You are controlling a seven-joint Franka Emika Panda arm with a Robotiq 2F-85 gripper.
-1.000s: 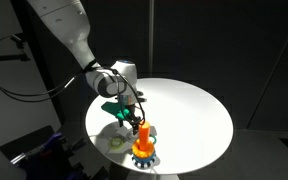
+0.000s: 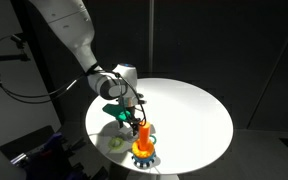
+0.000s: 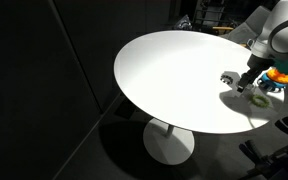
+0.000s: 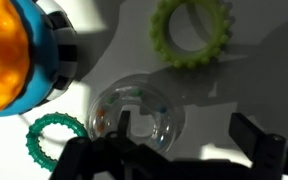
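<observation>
In the wrist view a clear ring (image 4: 174,128) with small coloured beads inside lies flat on the white table. My gripper is open above it: one finger (image 4: 112,152) overlaps the ring's near side and opening, the other (image 4: 252,137) stands outside to the right. Nothing is held. A lime green ring (image 4: 218,45) lies beyond, and a dark green ring (image 4: 31,138) lies to the left. The stacking toy (image 4: 39,60), orange and blue, fills the upper left. From outside, the gripper (image 2: 127,124) hangs low over the table beside the toy (image 2: 143,140).
Most of the round white table (image 3: 169,68) is bare, away from the arm. The toy stands close to the gripper and rises above the rings. The lime ring (image 2: 117,145) sits near the table's edge.
The arm has come down slightly toward the table over the last second. The toy and the lime ring have stayed in place.
</observation>
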